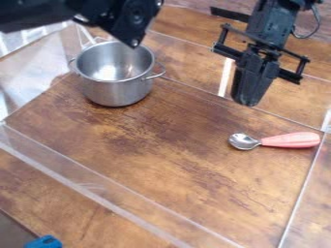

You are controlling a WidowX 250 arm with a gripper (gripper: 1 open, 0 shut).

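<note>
The black gripper [249, 95] points down at the upper right of the camera view, its tips close together with nothing visible between them. It hangs above and behind a spoon [278, 140] with a steel bowl and pink handle, which lies on the wooden surface at the right. A steel pot [115, 89] with two handles stands at the upper left.
The wooden surface [142, 165] is clear across the middle and front, with clear strips along its edges. A small blue object [43, 242] sits at the bottom left corner, partly out of view.
</note>
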